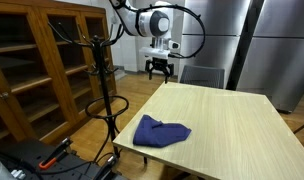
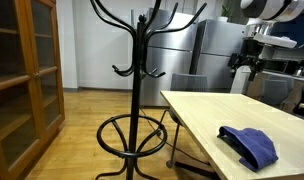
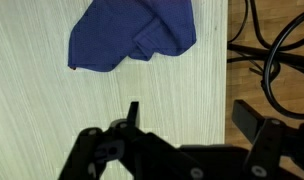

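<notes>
A dark blue cloth (image 1: 160, 132) lies crumpled on the pale wooden table (image 1: 207, 108), close to the edge beside the coat stand. In exterior view 2 the cloth (image 2: 250, 146) has a raised fold. My gripper (image 1: 159, 73) hangs above the far part of the table, pointing down. Seen from the wrist, the gripper has its fingers (image 3: 133, 110) wide apart with only bare tabletop and the table's edge below. There the cloth (image 3: 132, 30) shows at the top of the view, apart from the fingers. The gripper is open and empty.
A black coat stand (image 2: 137, 90) rises beside the table's edge, with its rings near the tabletop. Grey chairs (image 1: 202, 78) stand behind the table. Glass-door cabinets (image 1: 37, 65) line the left side. Much of the tabletop is bare.
</notes>
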